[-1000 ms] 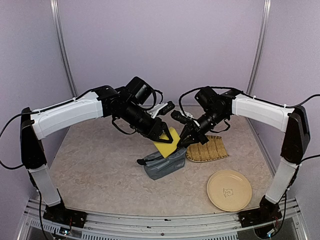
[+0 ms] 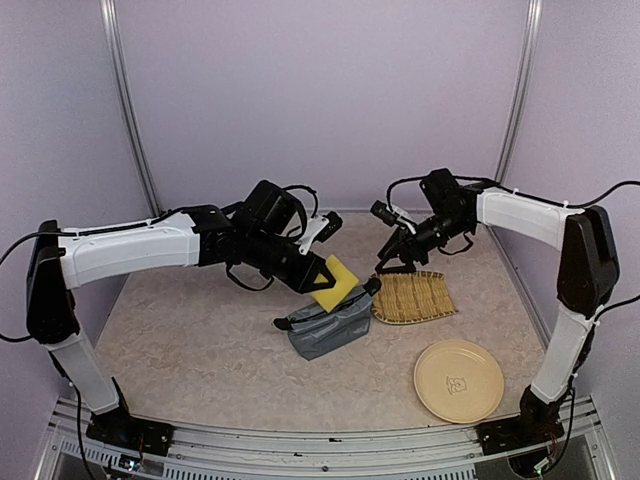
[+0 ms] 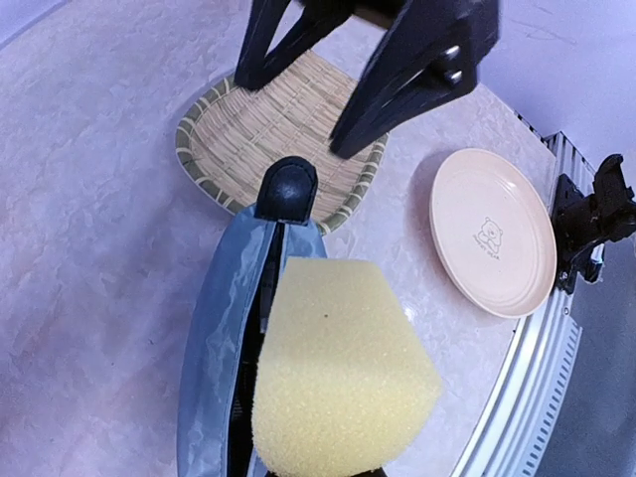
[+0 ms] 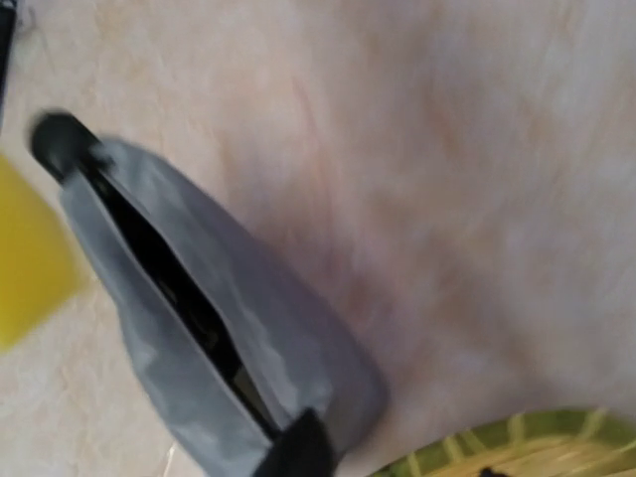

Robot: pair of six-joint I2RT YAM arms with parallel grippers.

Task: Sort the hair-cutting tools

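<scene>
A yellow sponge is held by my left gripper, shut on it, just above the grey zipped pouch. The pouch's zip is open, its dark inside barely visible in both wrist views. My right gripper stands open, higher up and to the right of the sponge, over the back-left edge of the woven bamboo tray, with nothing seen between its fingers. The right wrist view is blurred.
A round beige plate with a bear print lies at the front right. The table's left half and the front middle are clear.
My right gripper has moved away from the sponge, right and toward the back. My left gripper has come slightly down with the sponge still in it.
</scene>
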